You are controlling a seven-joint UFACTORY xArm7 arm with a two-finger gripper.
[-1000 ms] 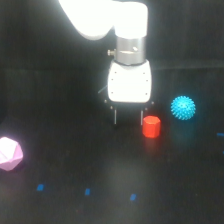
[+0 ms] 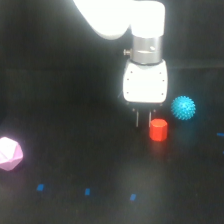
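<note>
My white gripper hangs in the upper middle of the camera view, its two thin fingers apart with nothing seen between them. Just below and to the right of the fingertips stands a small red cylinder. A spiky cyan ball sits to the right of the gripper. A pink faceted object lies at the far left edge.
The dark floor is mostly clear, with several small blue marks along its front and right.
The gripper has moved right, toward the red cylinder. The other objects on the floor look unmoved, but the red cylinder has shifted slightly to the right.
</note>
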